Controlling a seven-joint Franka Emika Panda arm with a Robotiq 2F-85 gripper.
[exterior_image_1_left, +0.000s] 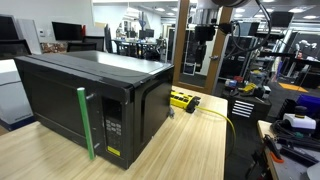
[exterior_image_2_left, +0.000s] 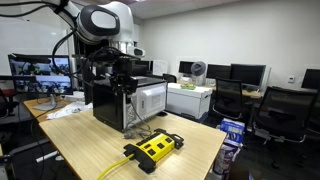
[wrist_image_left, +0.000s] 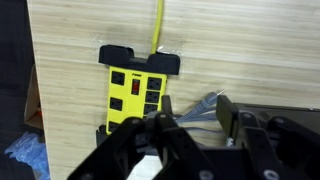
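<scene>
A black microwave (exterior_image_1_left: 125, 118) stands on the wooden table, with a green strip (exterior_image_1_left: 85, 123) along its front edge. A yellow and black power strip (wrist_image_left: 137, 95) lies on the tabletop beside it. Its yellow cord (wrist_image_left: 158, 25) runs away over the wood. Grey cable (wrist_image_left: 200, 106) lies between the power strip and the microwave in the wrist view. High above the table hangs my gripper, clear of the power strip and the microwave. Nothing shows held in it. How far apart its fingers stand is hard to judge.
Bare wood (exterior_image_2_left: 95, 150) lies in front of the microwave. A blue plastic bag (wrist_image_left: 27, 150) sits beyond the table edge. Office chairs (exterior_image_2_left: 275, 115) and monitors stand in the background, off the table.
</scene>
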